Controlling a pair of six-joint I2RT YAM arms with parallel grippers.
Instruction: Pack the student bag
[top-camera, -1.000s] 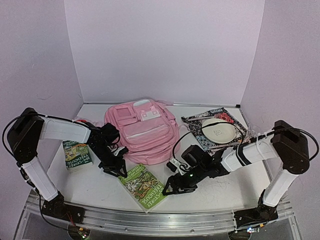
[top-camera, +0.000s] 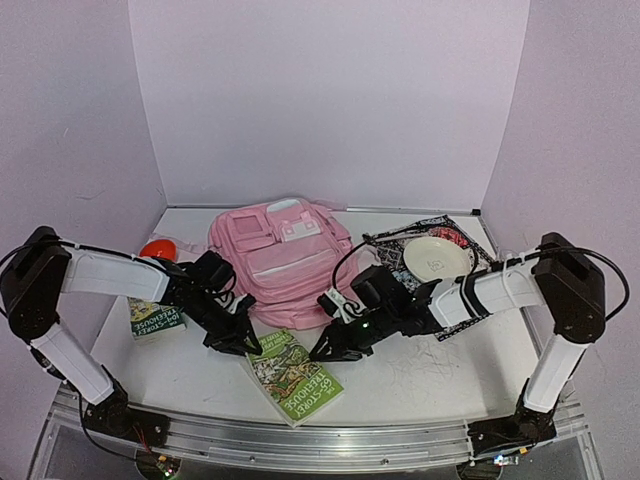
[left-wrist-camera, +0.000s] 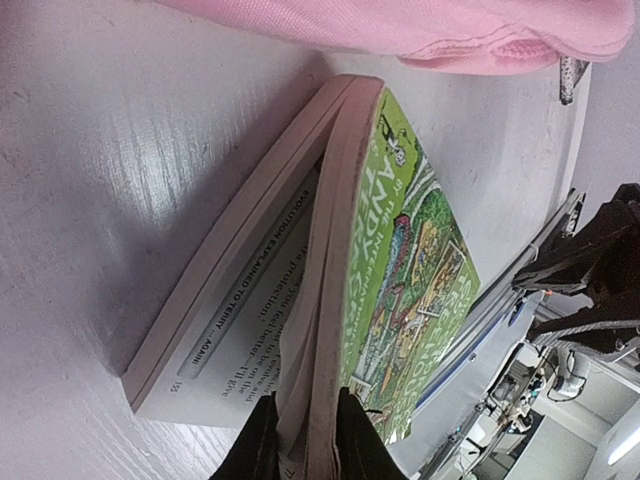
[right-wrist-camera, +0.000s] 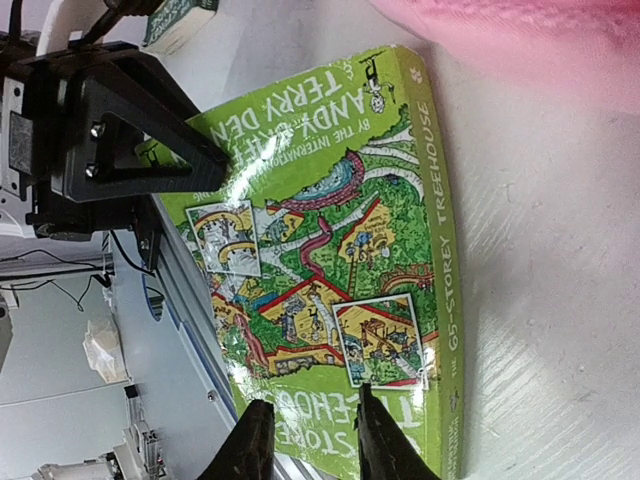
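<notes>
The green 65-Storey Treehouse book (top-camera: 298, 378) lies aslant on the table's front middle. In the left wrist view the book (left-wrist-camera: 425, 260) is parted, a printed inner page showing beneath its raised upper part. My left gripper is shut on that raised part, one finger on each side. Above the cover, in the right wrist view, my right gripper stands open with nothing between its fingers. The pink student bag (top-camera: 280, 250) lies flat behind the book. At the left sits a second green book, 104-Storey Treehouse (top-camera: 155, 320), partly behind the left arm.
A red-orange round object (top-camera: 158, 250) is at the back left. A whitish round plate-like item (top-camera: 436, 258) rests on a black patterned cloth (top-camera: 458, 235) at the back right. The front right of the table is clear, and a metal rail (top-camera: 300, 440) borders the front.
My right gripper has moved left and back, toward the bag, over the book. The left gripper has shifted slightly right, and the book has shifted slightly right with it.
</notes>
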